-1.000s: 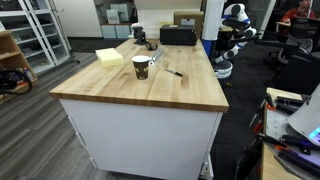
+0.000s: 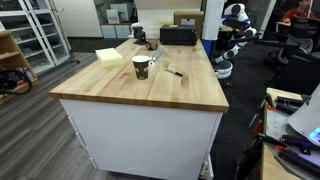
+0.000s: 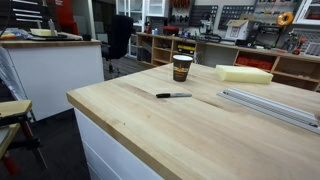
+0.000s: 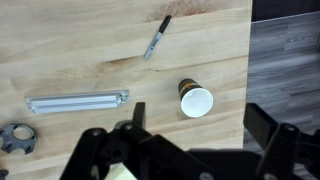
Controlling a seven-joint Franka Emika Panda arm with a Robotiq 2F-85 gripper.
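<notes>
A dark paper cup with a white rim (image 2: 141, 72) stands upright on the wooden tabletop; in exterior view 2 the cup (image 3: 182, 68) shows an orange-brown band. Seen from above in the wrist view, its pale round top (image 4: 197, 102) faces the camera. A black and grey marker (image 4: 157, 37) lies flat, apart from the cup; the marker (image 3: 174, 95) is also plain in exterior view 2. My gripper is open, its two dark fingers wide apart at either side of the cup in the picture. Nothing is held between them.
A silver metal rail (image 4: 78, 102) and a dark round part (image 4: 17, 137) lie left in the wrist view. A pale yellow block (image 3: 243, 74) rests to the right of the cup in exterior view 2. The table's near corner (image 3: 90, 100) is bare.
</notes>
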